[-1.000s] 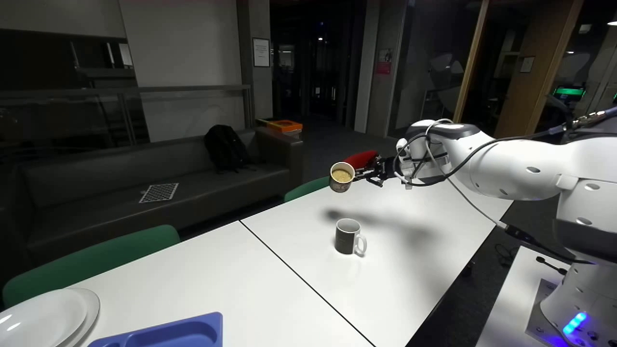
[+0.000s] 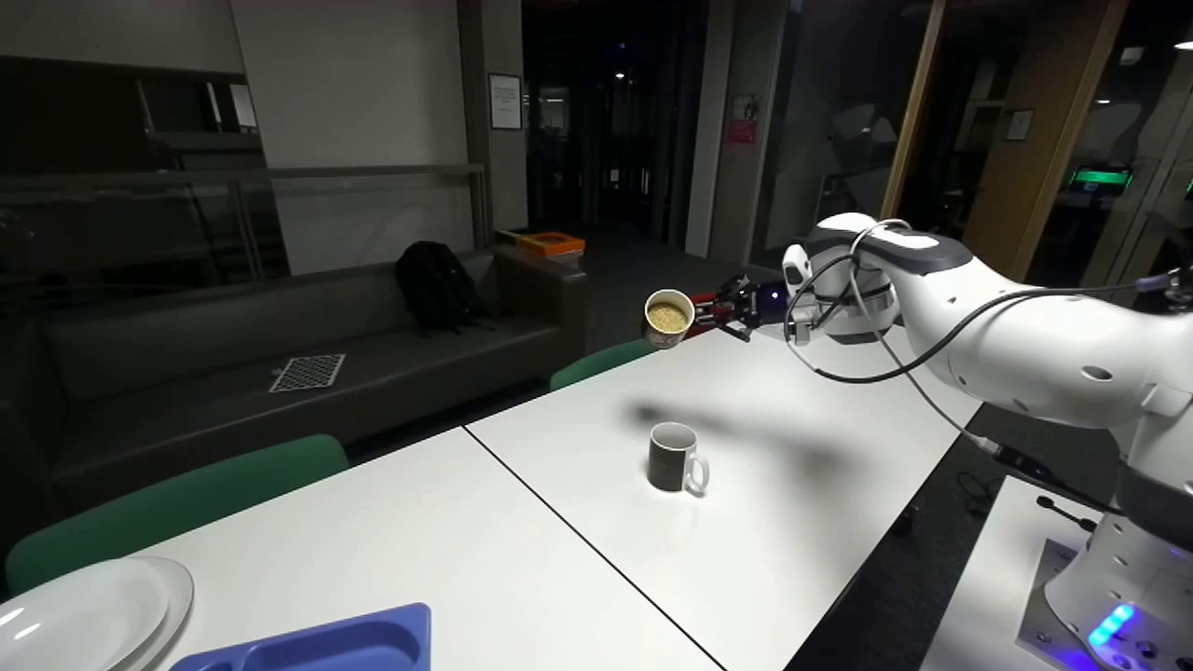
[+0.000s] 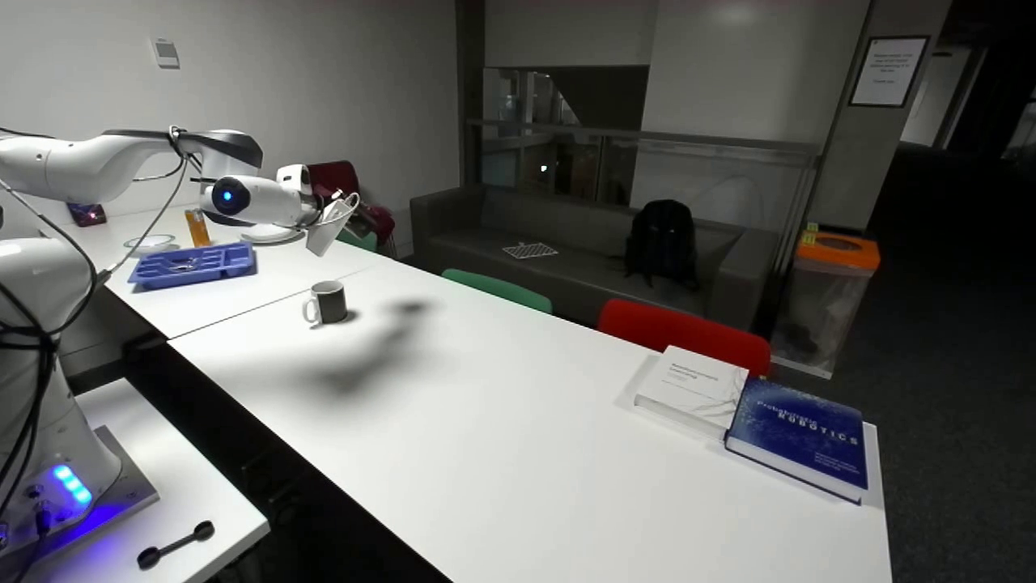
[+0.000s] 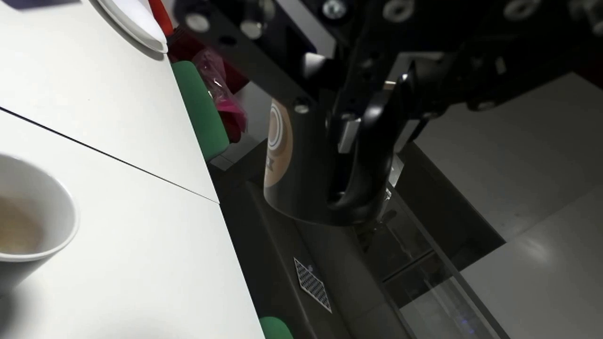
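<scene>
A paper cup (image 2: 667, 320) with tan, grainy-looking contents is held in the air above the table, tilted with its mouth towards exterior view 1. My gripper (image 2: 706, 312) is shut on its side. In the wrist view the cup's dark wall with an orange print (image 4: 281, 152) shows beside the black finger (image 4: 367, 186). A dark grey mug (image 2: 672, 460) with a white inside and handle stands upright on the table, lower than the cup and apart from it. Something brownish shows inside the mug (image 4: 59, 203) in the wrist view.
On the white table (image 3: 486, 408) lie a blue tray (image 3: 199, 265), white plates (image 2: 84, 615) and two books (image 3: 796, 437). Green chairs (image 2: 179, 503) and a red chair (image 3: 680, 335) line the far edge. Around the mug the tabletop is clear.
The cup and gripper have risen a little and shifted slightly right in exterior view 1. The arm has moved up and back. The mug stands where it was.
</scene>
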